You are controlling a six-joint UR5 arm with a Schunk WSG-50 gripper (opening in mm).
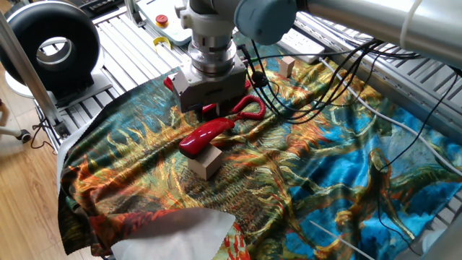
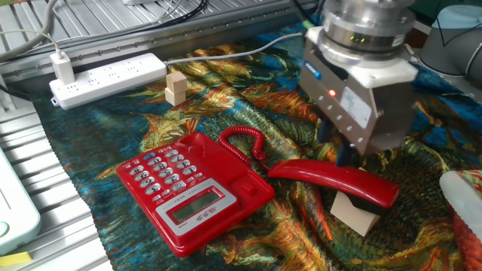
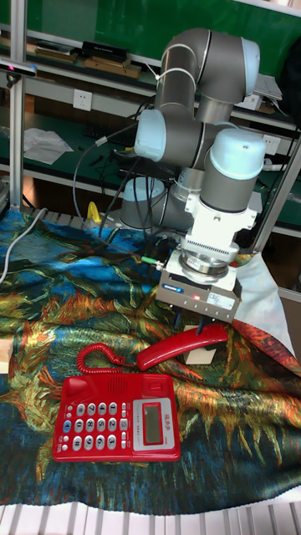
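A red corded telephone base (image 2: 181,239) with keypad and small display lies on the patterned cloth. Its red handset (image 2: 335,178) is off the base, its far end propped on a wooden block (image 2: 352,215). A coiled red cord (image 2: 242,135) links the two. My gripper (image 2: 335,144) points downward just behind the handset, its two dark fingers apart with nothing seen between them. In exterior view 3 the gripper (image 3: 188,323) shows above the handset (image 3: 182,346); whether the fingers touch it I cannot tell. Exterior view 1 hides the fingertips behind the gripper body.
Two small stacked wooden blocks (image 2: 175,89) stand near a white power strip (image 2: 109,81). Loose black cables (image 1: 317,108) hang from the arm over the cloth. A turned-up pale cloth fold (image 1: 177,238) lies at the front. Much of the cloth's right side is clear.
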